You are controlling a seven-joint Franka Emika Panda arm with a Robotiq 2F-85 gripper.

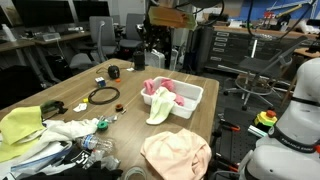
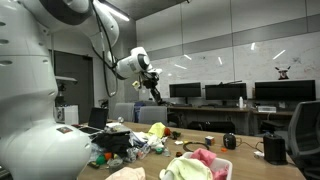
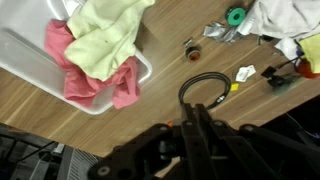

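Observation:
A pale yellow-green cloth lies partly in the white bin and droops over its rim. Pink cloth is bunched inside the bin; the wrist view shows the yellow-green cloth lying across the pink one. My gripper hangs in the air above and behind the bin, clear of both cloths. No cloth shows at its dark fingers in the wrist view, and how far they are parted is unclear.
A peach cloth lies in front of the bin. A coiled black cable, a clear bottle and piled cloths occupy the left side. Bare wood shows between the cable and the bin.

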